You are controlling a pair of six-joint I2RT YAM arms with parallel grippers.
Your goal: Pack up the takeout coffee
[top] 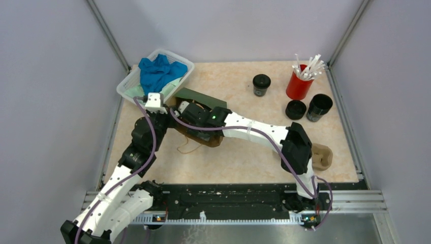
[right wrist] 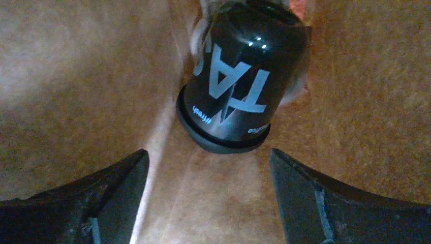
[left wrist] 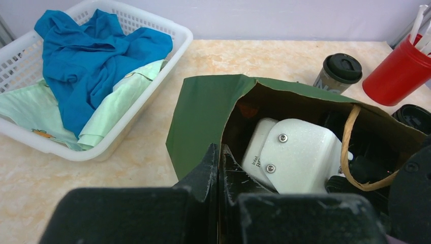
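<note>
A green paper bag [left wrist: 195,122] with brown inside and a twisted handle stands open at the table's middle left. My left gripper is shut on the bag's rim at its left side. My right gripper reaches inside the bag, its fingers part open; its white camera housing shows in the left wrist view. In the right wrist view a dark coffee cup [right wrist: 239,76] with "TA" lettering lies inside the bag, just beyond the fingertips, not held.
A white basket [top: 122,87] with cloths stands at the back left. A lidded cup [top: 261,86], a red straw holder [top: 297,89], dark cups [top: 319,108], a black lid [top: 296,109] and a cardboard carrier [top: 321,156] stand to the right.
</note>
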